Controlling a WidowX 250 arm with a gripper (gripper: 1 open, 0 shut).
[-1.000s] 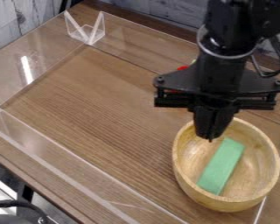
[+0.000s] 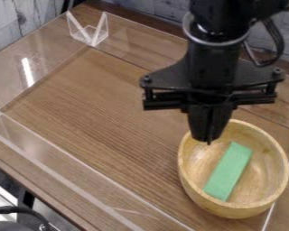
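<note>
The black gripper [image 2: 209, 128] fills the upper middle and right of the camera view, pointing down above the back of a round tan bowl [image 2: 198, 197]. It is shut, with nothing seen between its fingers, though its tips are hard to make out. A green block [image 2: 229, 171] lies inside the bowl, in front of the gripper's tip and lower in the view.
A small clear plastic basket [image 2: 89, 27] stands at the back left. The wooden table [image 2: 80, 122] is bare across the left and middle, with edges along the far left and lower left. Dark cables lie at the bottom left.
The gripper has shifted slightly left and its body now covers the red object that showed behind it earlier. The bowl and green block look unmoved.
</note>
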